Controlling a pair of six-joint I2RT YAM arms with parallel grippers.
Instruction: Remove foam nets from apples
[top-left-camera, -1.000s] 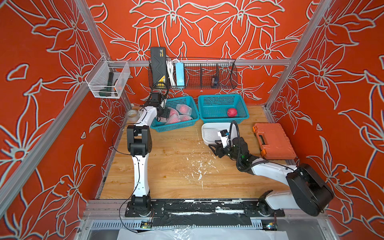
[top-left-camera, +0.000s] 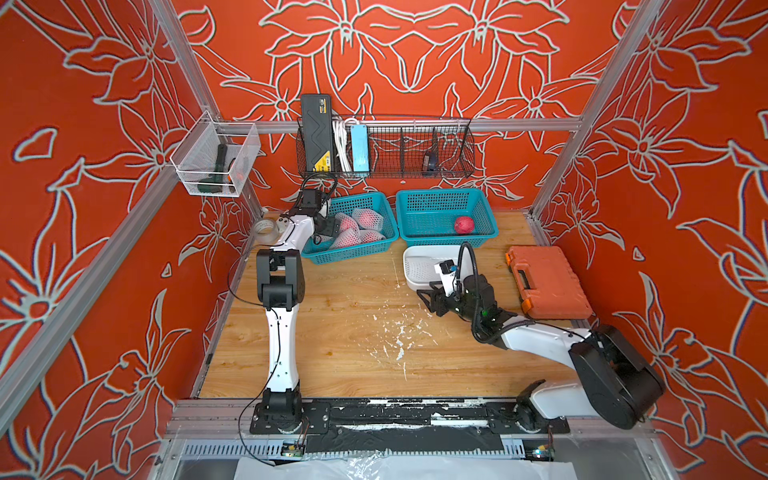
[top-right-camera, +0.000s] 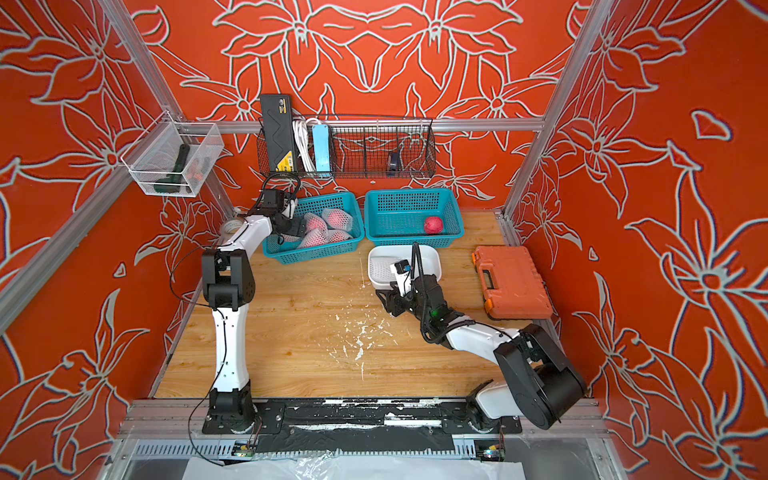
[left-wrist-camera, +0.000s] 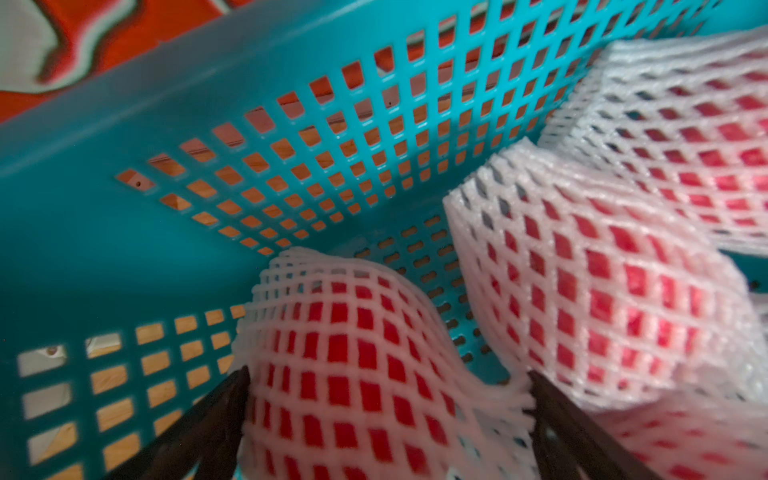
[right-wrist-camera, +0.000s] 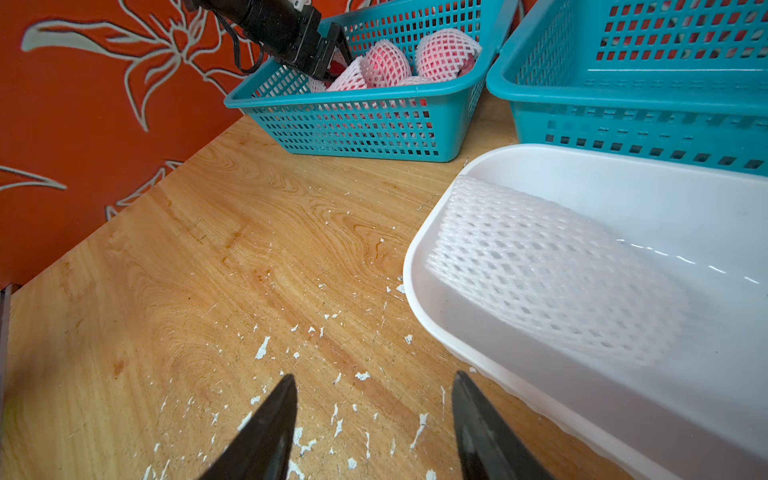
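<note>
My left gripper is down in the left teal basket (top-left-camera: 349, 257). Its fingers stand on either side of a netted red apple (left-wrist-camera: 340, 392), close against the net; whether they press on it cannot be made out. Several other apples in white foam nets lie to its right. A bare red apple (top-left-camera: 464, 225) sits in the right teal basket (top-left-camera: 416, 201). My right gripper, open and empty, hangs over the table by the white tray (right-wrist-camera: 436, 328), which holds a loose foam net (right-wrist-camera: 552, 272).
An orange case (top-left-camera: 552, 280) lies on the right side of the table. Behind the baskets, a black wire rack (top-left-camera: 408, 152) hangs on the wall. White scuffs and chips mark the otherwise clear middle of the table.
The left arm has shifted very slightly at its elbow and wrist, with its gripper staying in the left basket. The right arm has barely moved.
</note>
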